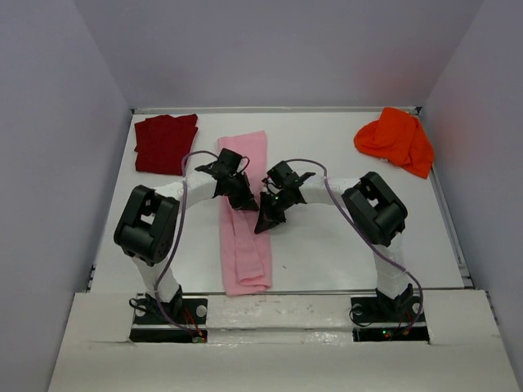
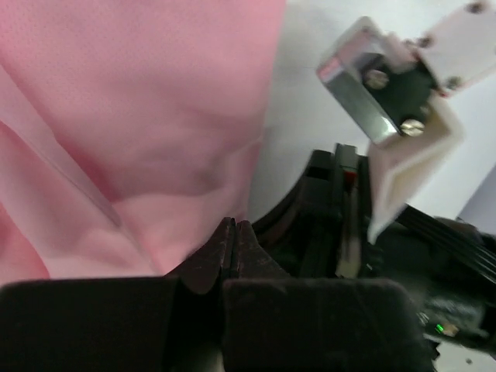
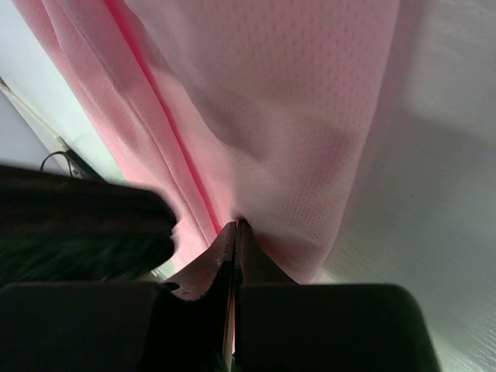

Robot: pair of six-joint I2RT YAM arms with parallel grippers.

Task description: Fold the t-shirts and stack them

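A pink t-shirt [image 1: 243, 257] lies lengthwise down the middle of the table, narrow, with a loose folded strip along it. My left gripper [image 1: 252, 204] is over its middle, shut; in the left wrist view its tips [image 2: 232, 225] are at the pink cloth, and whether any is between them is unclear. My right gripper [image 1: 258, 229] sits just below it at the shirt's right edge, shut, its tips [image 3: 236, 226] on the fabric. A folded dark red shirt [image 1: 163, 143] lies at the back left, and a crumpled orange shirt [image 1: 396, 139] at the back right.
The white table [image 1: 327, 253] is bare to the right of the pink shirt and in a strip on its left. Grey walls enclose the back and both sides.
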